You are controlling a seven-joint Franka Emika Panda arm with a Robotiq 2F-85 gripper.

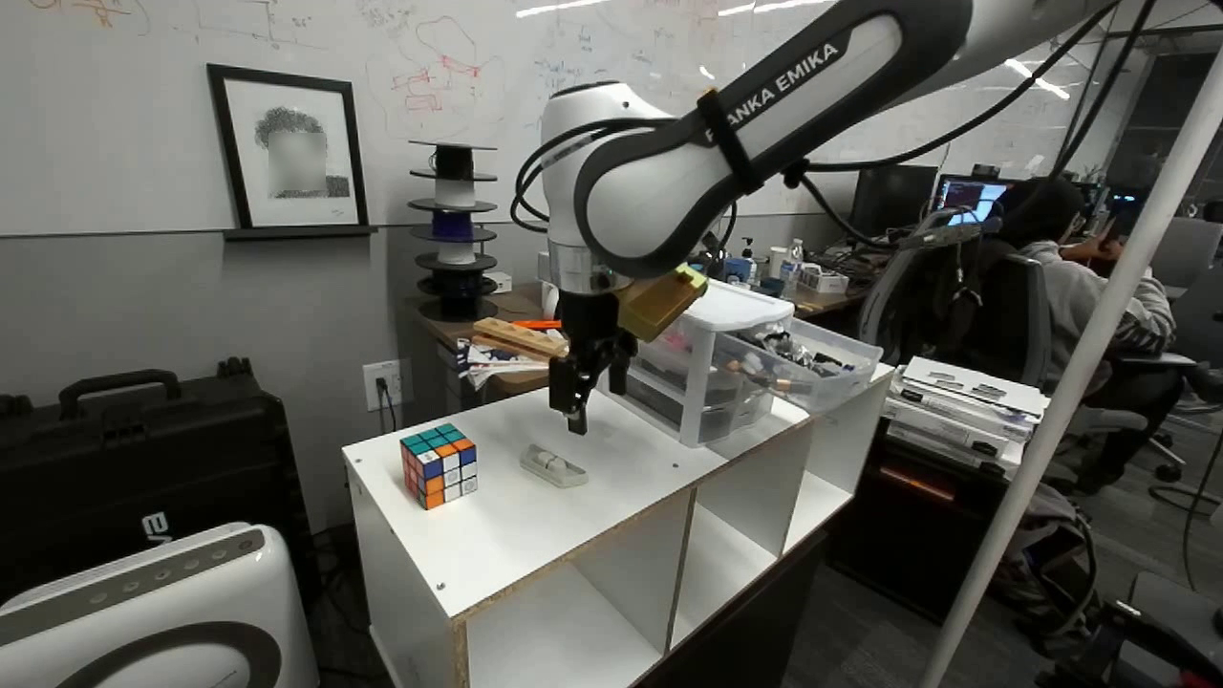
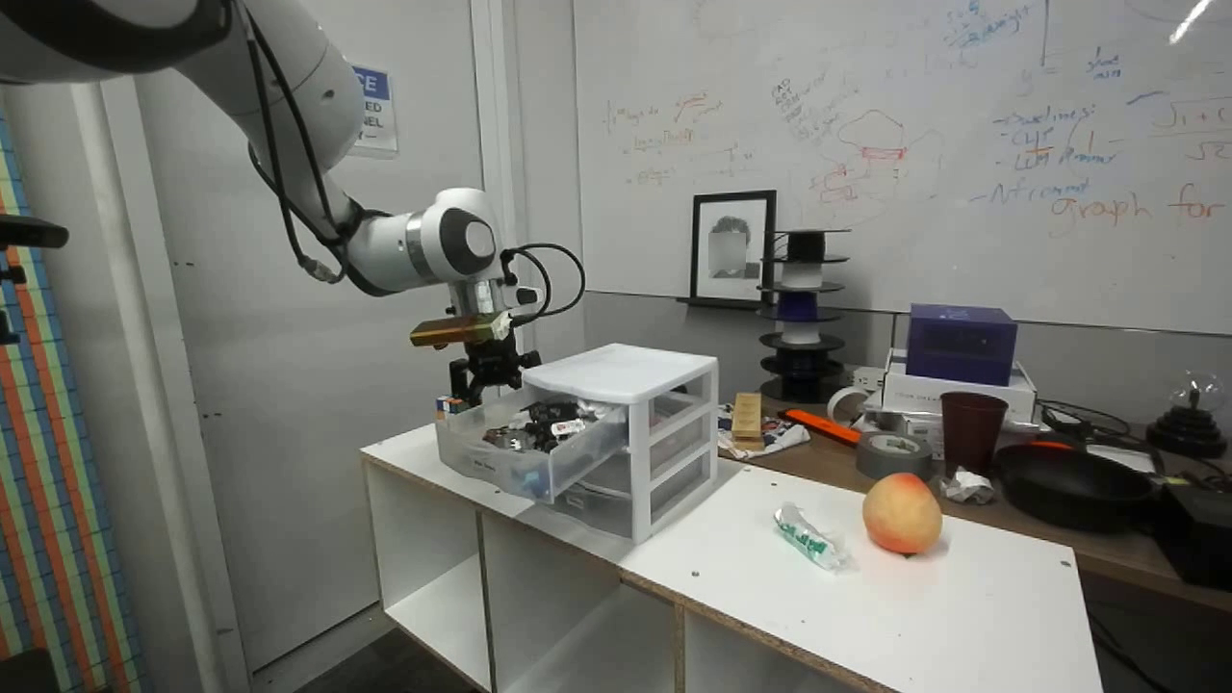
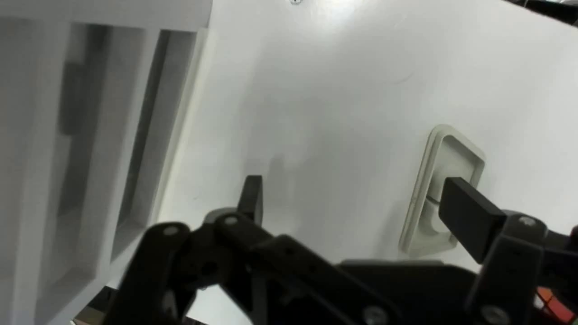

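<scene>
My gripper is open, its black fingers (image 3: pixel 471 214) wide apart and only bare white shelf top showing between them. In exterior view 1 the gripper (image 1: pixel 596 403) hangs above the shelf, a little behind a small pale grey tray-like piece (image 1: pixel 555 466). Seen from the wrist, that grey piece (image 3: pixel 433 216) lies under the right finger, partly covered by it. A Rubik's cube (image 1: pixel 439 466) rests on the shelf to the left of the grey piece; only a sliver of its colours shows at the lower right of the wrist view.
A white drawer unit (image 2: pixel 673 445) stands close beside the gripper, its top drawer (image 2: pixel 520 468) pulled out and full of small parts. Beyond the unit are a peach (image 2: pixel 902 514) and a clear-and-green wrapper (image 2: pixel 808 537). Shelf space near the cube is bare.
</scene>
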